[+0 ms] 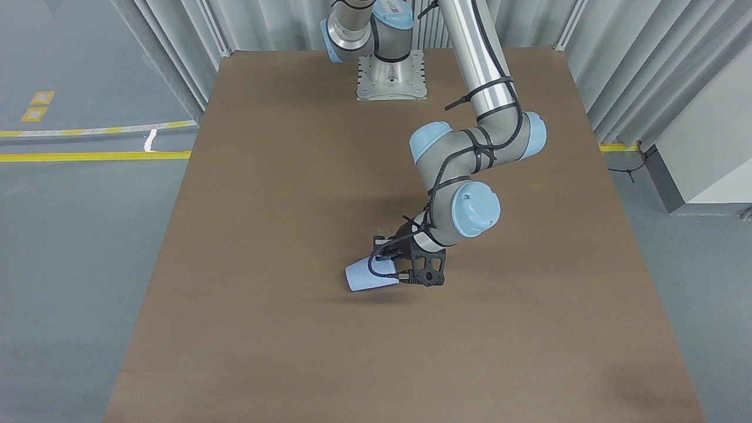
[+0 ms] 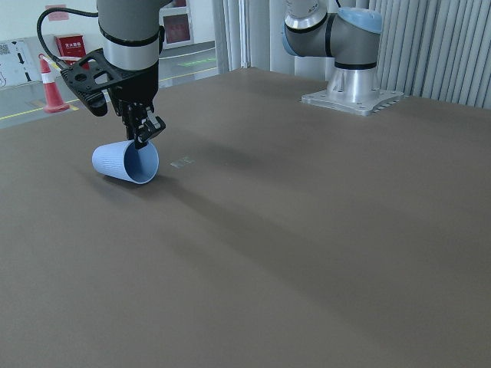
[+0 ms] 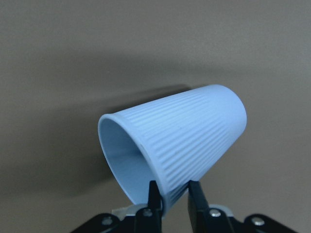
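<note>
A light blue ribbed cup [image 1: 368,276] lies on its side on the brown table, under the end of the arm in the front view. In the left view the cup [image 2: 115,159] has its mouth toward the right, directly below my gripper [image 2: 144,132]. In the wrist view the fingertips of my gripper are at the rim of the cup [image 3: 189,131], one finger in front of the opening and the other at the outer wall, so the rim appears to sit between them.
The brown table [image 1: 282,338] is otherwise clear around the cup. My arm [image 1: 391,74] is mounted at the back edge. Curtains, a white wall block and a cone [image 2: 52,96] stand off the table.
</note>
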